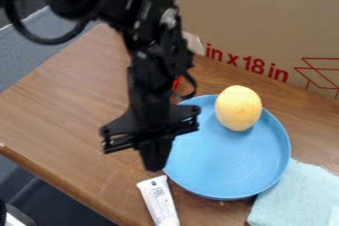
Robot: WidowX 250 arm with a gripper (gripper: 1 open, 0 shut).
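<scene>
My black gripper (154, 158) hangs shut over the left rim of a blue plate (232, 166), just above a white tube (159, 202) that lies on the wooden table at the front. Nothing shows between its fingers. A yellow oval object (239, 108) rests on the back part of the plate. Something red is partly hidden behind the arm.
A cardboard box (259, 27) stands along the back. A pale cloth (298, 200) lies right of the plate at the front. The left part of the wooden table (66, 101) is bare, with its edge at the lower left.
</scene>
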